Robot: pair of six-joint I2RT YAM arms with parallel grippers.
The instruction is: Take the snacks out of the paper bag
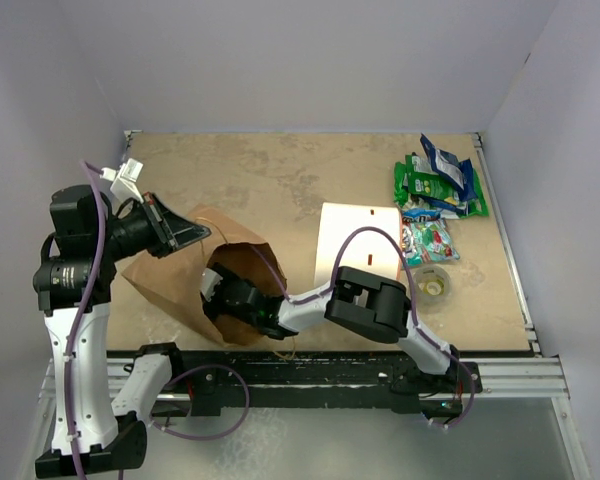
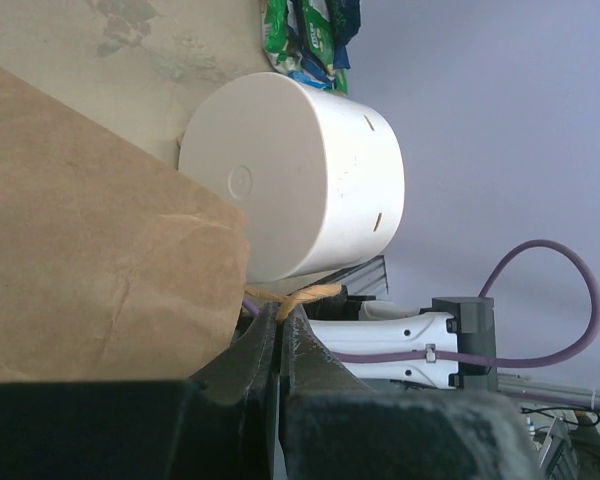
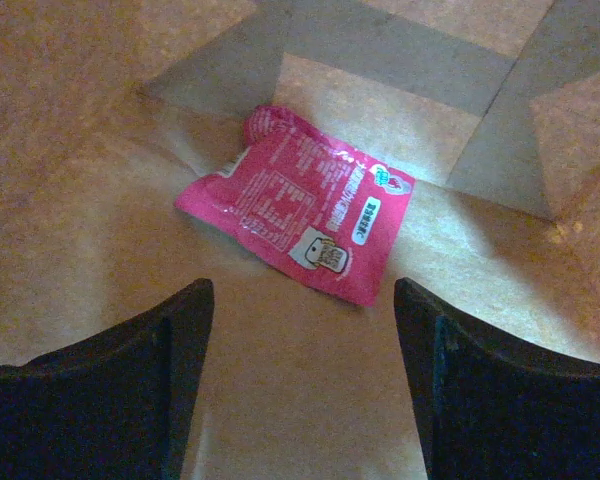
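Note:
The brown paper bag (image 1: 165, 285) lies tilted on the table's left, its mouth facing right. My left gripper (image 1: 206, 232) is above the bag; in the left wrist view its fingertips are shut on the twisted cord handle (image 2: 315, 293). Reaching through the mouth, my right gripper (image 1: 212, 284) is inside the bag. A pink snack packet (image 3: 305, 205) lies flat at the bag's bottom in the right wrist view. It sits ahead of the right fingers (image 3: 185, 335), which stand apart with nothing between them. From the top view the packet is hidden.
Several green and blue snack packets (image 1: 435, 185) lie at the right, above a colourful pouch (image 1: 430, 240). Close by stand a round clear tub (image 1: 433, 283) and a white container (image 1: 345, 238). The table's back middle is bare.

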